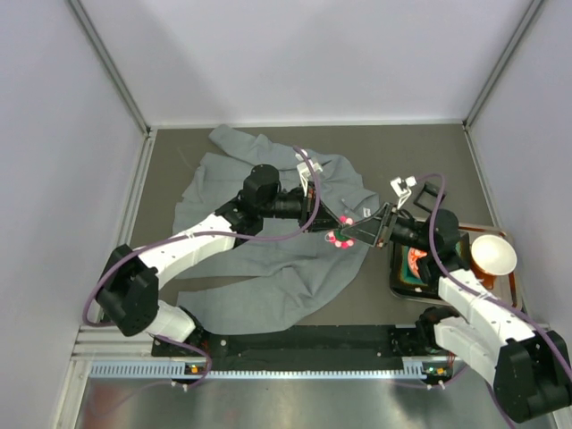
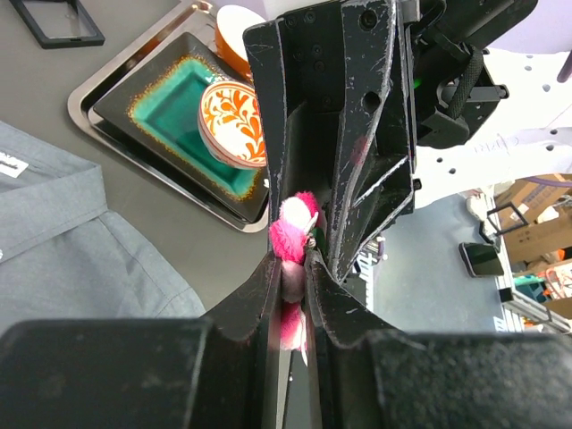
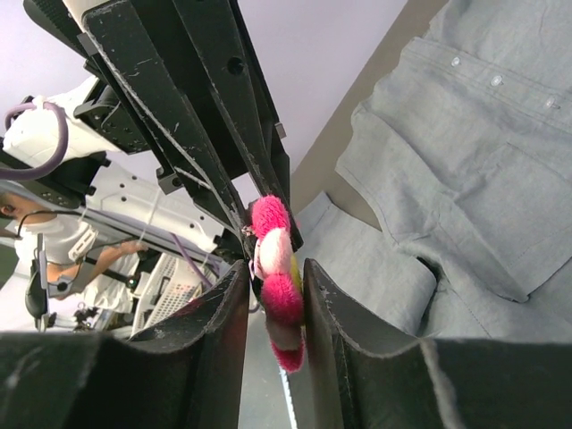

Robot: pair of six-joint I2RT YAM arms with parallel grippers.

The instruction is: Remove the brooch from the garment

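Note:
A pink and white flower brooch hangs between both grippers over the garment's right side. My left gripper is shut on it; in the left wrist view its fluffy petals stand between those fingers. My right gripper meets it from the other side, and in the right wrist view the brooch sits at its fingertips, edge-on. How tightly those fingers close on it is unclear. The grey garment lies flat beneath, apart from the brooch as far as shows.
At the right, a metal tray holds a green plate, a patterned bowl and a white-rimmed cup. A dark frame lies behind it. Bare table shows along the back and between garment and tray.

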